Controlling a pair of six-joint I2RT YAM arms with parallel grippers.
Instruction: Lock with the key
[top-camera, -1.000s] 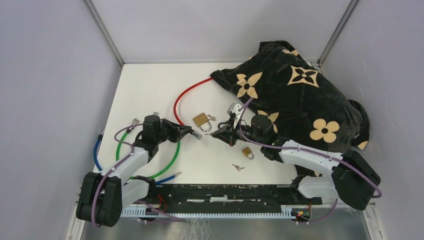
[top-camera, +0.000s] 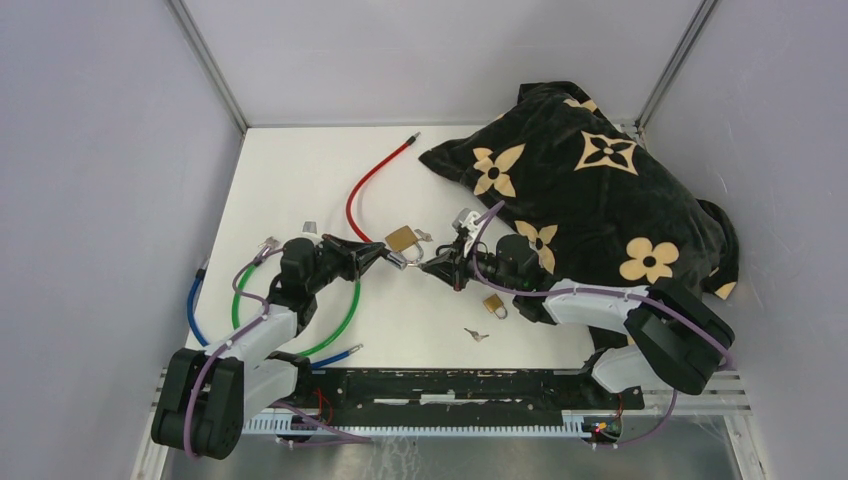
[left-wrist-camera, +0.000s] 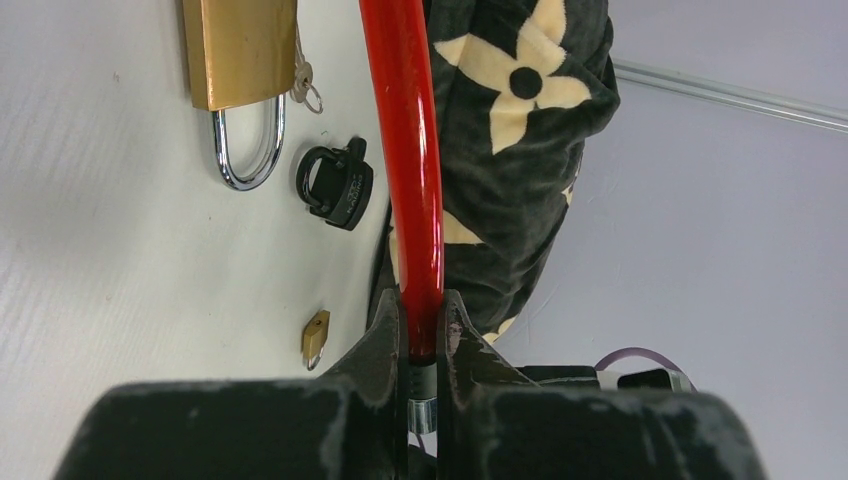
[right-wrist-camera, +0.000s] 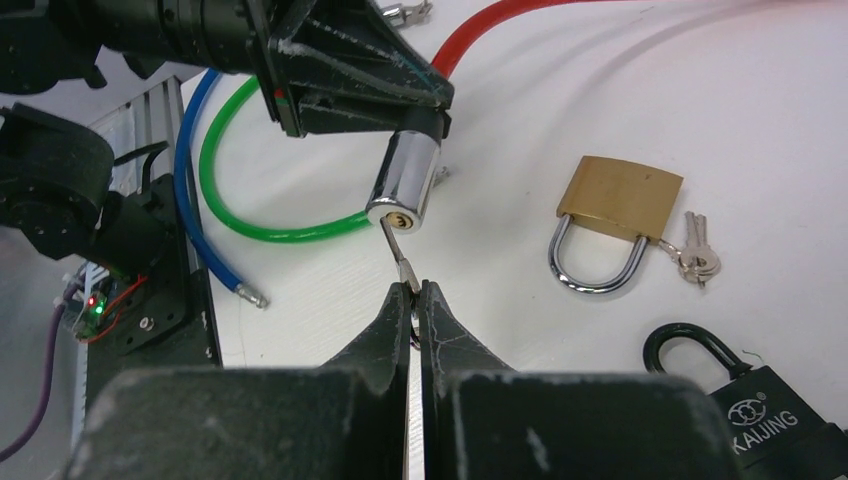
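My left gripper is shut on the red cable lock (left-wrist-camera: 402, 130), close to its black and chrome end. In the right wrist view the chrome lock cylinder (right-wrist-camera: 405, 175) sticks out below the left fingers, its brass keyhole (right-wrist-camera: 399, 220) facing my right gripper. A thin silver key (right-wrist-camera: 402, 262) is pinched in my right gripper, which is shut on it. The key's tip is right by the rim of the cylinder, left of the keyhole's centre in this view. I cannot tell whether it touches the cylinder.
A large brass padlock (right-wrist-camera: 620, 200) with small keys (right-wrist-camera: 698, 250) lies behind. Close by on the right is a black padlock (right-wrist-camera: 765, 420). A small brass padlock (top-camera: 495, 304) and loose key (top-camera: 476, 334) lie nearer the front. Green (top-camera: 345, 320) and blue (top-camera: 192, 310) cables lie left; a dark blanket (top-camera: 600, 200) covers the right.
The left gripper has moved up slightly with the lock, and the red cable's far end has come out from the blanket. My right gripper's key has come closer to the cylinder.
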